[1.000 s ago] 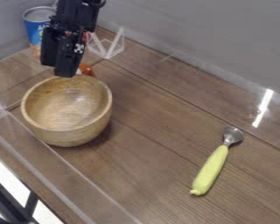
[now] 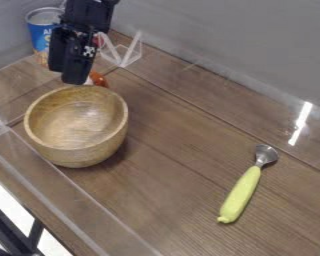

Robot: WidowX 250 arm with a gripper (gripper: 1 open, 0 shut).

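The black robot gripper [image 2: 72, 62] hangs at the top left, just above and behind a wooden bowl [image 2: 77, 134] on the counter. It stands open; whatever is behind it is partly hidden. A spoon or scoop with a pale yellow-green handle [image 2: 240, 192] lies on the right of the counter, its metal head pointing to the back.
A blue can [image 2: 41, 30] stands in the back left corner. A small orange-red item [image 2: 99, 80] and some clear plastic sit behind the gripper. The middle of the wooden counter [image 2: 176, 150] is clear, with a wall along the back.
The gripper has shifted very slightly. The bowl and the spoon have not moved.
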